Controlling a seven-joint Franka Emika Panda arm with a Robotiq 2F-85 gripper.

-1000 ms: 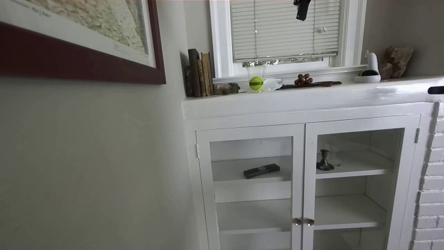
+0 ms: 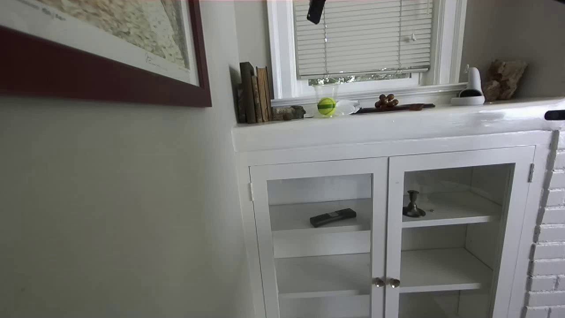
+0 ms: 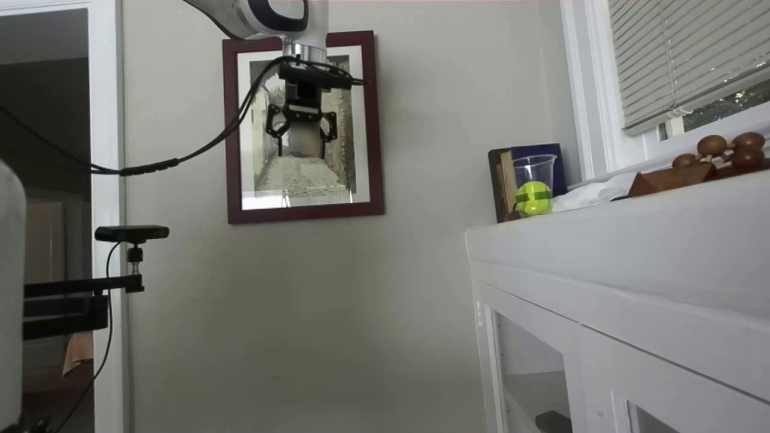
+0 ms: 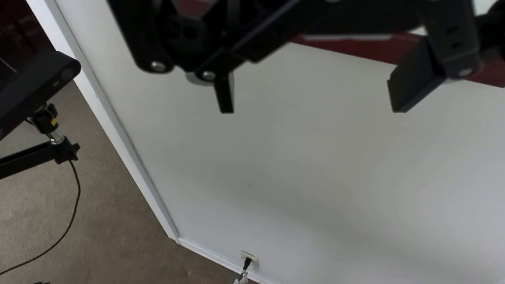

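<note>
My gripper [image 3: 301, 153] hangs pointing down in front of the framed picture in exterior view 2. Its two fingers stand well apart. In the wrist view the open gripper has only bare wall showing between its dark fingertips. At the top edge of exterior view 1, one black finger [image 2: 316, 10] shows against the blinds; the other is out of sight. A clear plastic cup [image 3: 535, 170] with a yellow-green ball [image 3: 534, 198] in it stands on the white ledge, away from my gripper.
The ledge [image 2: 423, 124] also bears books [image 2: 254, 95], wooden balls [image 2: 386, 101] and a white device [image 2: 472, 87]. Below it are glass cabinet doors [image 2: 378, 228], both closed. A framed picture [image 3: 234, 144] hangs on the wall; a camera on a mount [image 3: 131, 233] stands left.
In exterior view 1 the black gripper finger has moved left along the blinds and slightly up. Objects on the ledge and in the cabinet look unmoved.
</note>
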